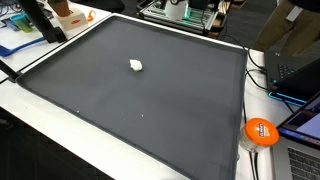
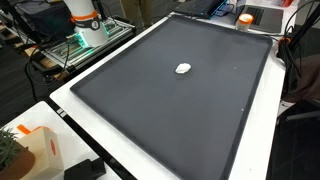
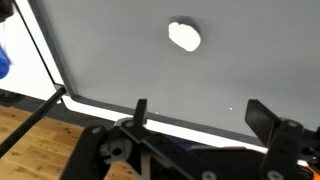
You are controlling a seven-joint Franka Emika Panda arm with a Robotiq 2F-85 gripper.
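Observation:
A small white object [image 1: 135, 65], rounded and slightly lumpy, lies alone on the dark grey board [image 1: 150, 105]. In the other exterior view the same white object [image 2: 182, 69] rests well inside the edges. From the wrist, the white object [image 3: 184, 36] appears near the top, ahead of the fingertips and apart from them. My gripper is open, its two black fingers spread wide with only board and its edge visible between them. Neither exterior view clearly shows the gripper.
An orange-lidded container [image 1: 261, 132] stands on the white table right of the board, close to a laptop [image 1: 297, 160]. At another corner sits a potted plant [image 2: 12, 150]. Most of the board is bare.

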